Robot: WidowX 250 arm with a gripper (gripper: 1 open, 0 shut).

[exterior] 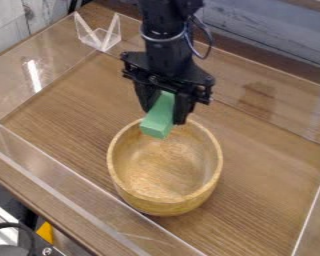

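The black robot gripper (166, 98) hangs over the back part of a round yellowish bowl (170, 180), shut on a mint green block (159, 115). The block is tilted and partly hidden behind the fingers. The bowl appears empty, though part of its back rim is behind the block.
A wooden table (263, 160) surrounds the bowl, with free room to the right and left. Clear plastic pieces stand at the top left and left edge. A small yellow object (44, 230) and a dark cable are at the bottom left corner.
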